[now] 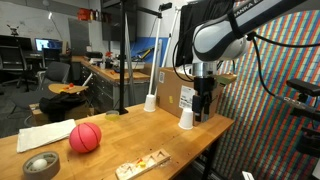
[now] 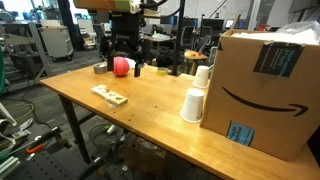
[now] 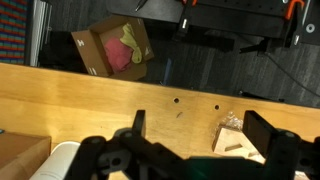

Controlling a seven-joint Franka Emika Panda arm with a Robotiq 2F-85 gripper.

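My gripper stands open in the wrist view, its two dark fingers wide apart with bare tabletop between them. From the side, the gripper (image 1: 203,106) hangs above the table, beside a white cup (image 1: 186,118). A red ball (image 1: 85,137) rests on the far part of the table. Close to the edge lies a pale wooden tray (image 2: 109,95) with small pieces in it. The same tray (image 3: 238,138) shows partly behind the right finger. A second white cup (image 2: 202,76) stands farther back.
A large cardboard box (image 2: 262,95) blocks one end of the table. A tape roll (image 1: 41,166), a white cloth (image 1: 46,136) and a yellowish round item (image 1: 112,114) lie elsewhere on it. An open carton (image 3: 112,50) sits below the edge. The table's middle is clear.
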